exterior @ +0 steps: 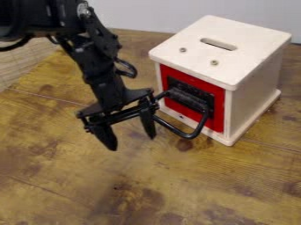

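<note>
My gripper (129, 132) hangs low over the wooden table left of a white box (249, 97) with a red front panel (175, 70). Its two black fingers point down, spread apart with nothing visible between them. The right finger is close to a black looped handle (188, 134) that sticks out from the black fitting on the red panel; whether they touch is unclear.
The wooden tabletop (141, 193) is clear in front and to the left. A woven mat (24, 66) lies at the back left, and a white wall runs along the back.
</note>
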